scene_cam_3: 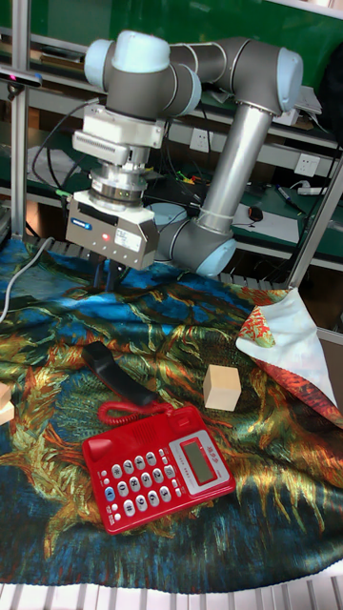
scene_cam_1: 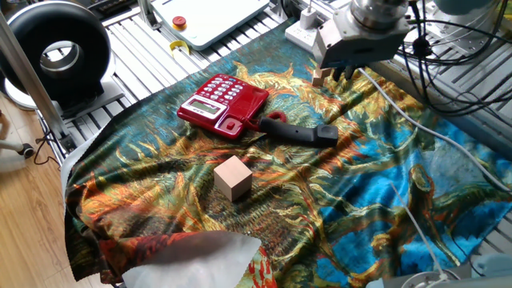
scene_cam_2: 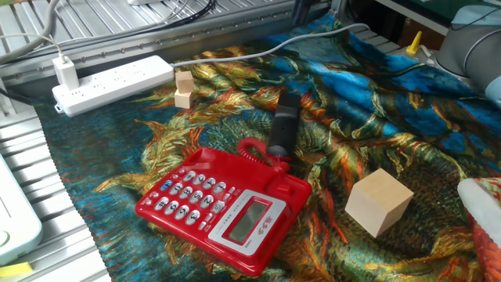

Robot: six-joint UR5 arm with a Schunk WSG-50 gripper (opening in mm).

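Note:
A red desk phone (scene_cam_1: 222,108) with a keypad and small display lies on the patterned cloth. Its black handset (scene_cam_1: 300,134) rests off the cradle on the cloth, one end close beside the phone's edge, the coiled red cord (scene_cam_2: 262,153) bunched between them. Above and beyond the handset hangs my gripper (scene_cam_1: 342,74), its dark fingers pointing down and apart from the handset. In exterior view 3 the gripper (scene_cam_3: 107,274) stands behind the handset (scene_cam_3: 114,375), fingers slightly parted, with nothing seen between them. Exterior view 2 shows only the tips of the gripper's fingers, at its top edge.
A wooden cube (scene_cam_2: 379,202) sits on the cloth near the phone. Two small wooden blocks (scene_cam_2: 183,99) are stacked by a white power strip (scene_cam_2: 115,84), whose grey cable (scene_cam_2: 266,53) runs along the cloth's far side. Folds wrinkle the cloth.

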